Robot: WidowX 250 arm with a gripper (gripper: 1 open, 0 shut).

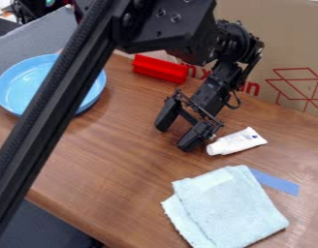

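My black gripper (176,129) is low over the wooden table (110,170), its fingers open and pointing down and left, with nothing visible held between them. Just right of it lies a white tube (236,140) with a dark label area, close to the right finger; whether they touch I cannot tell. A folded pale blue cloth (224,207) lies in front, nearer the camera.
A light blue plate (22,79) sits at the left, partly behind the arm. A red block (161,68) lies at the back before a cardboard box (285,73). Blue tape (274,181) is on the right. The table's middle-left is clear.
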